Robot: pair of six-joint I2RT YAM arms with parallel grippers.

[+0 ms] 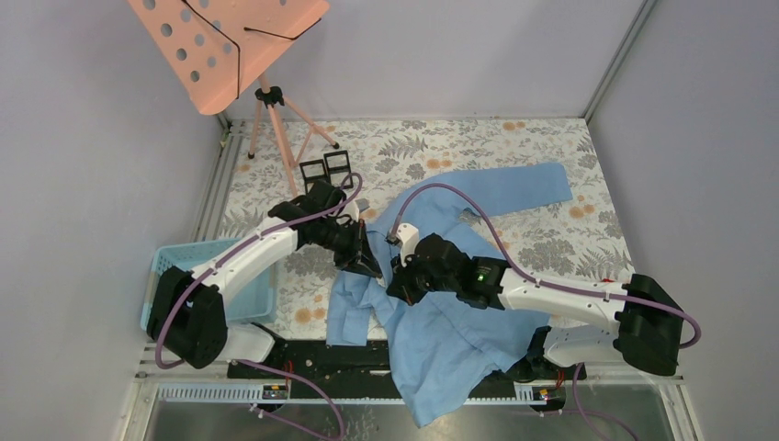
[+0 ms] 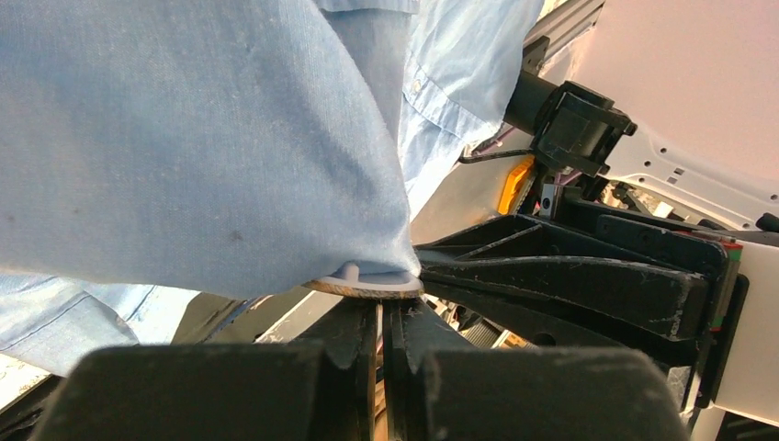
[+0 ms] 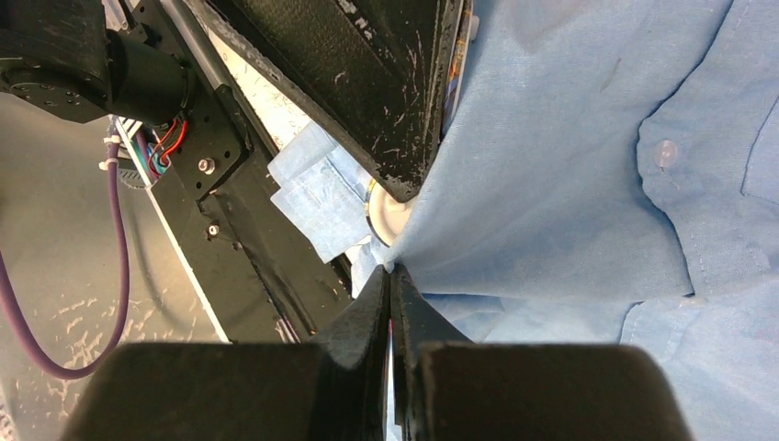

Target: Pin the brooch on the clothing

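A light-blue garment (image 1: 450,322) lies spread over the table, part of it raised between my two grippers. In the left wrist view the round brooch (image 2: 367,288) is seen edge-on against the garment's lower edge. My left gripper is shut on the brooch's rim. The right wrist view shows the brooch's pale back (image 3: 386,217), partly covered by a left finger (image 3: 400,156). There my right gripper is shut on a fold of the garment, close beside the brooch. Whether the pin passes through the garment cannot be made out.
At the left stands a light-blue basket (image 1: 262,299). Behind the left arm are black frames (image 1: 338,163) and a pink stand (image 1: 276,119). Both arms' tips almost meet over the garment. The patterned tabletop (image 1: 386,138) is bare along the back right.
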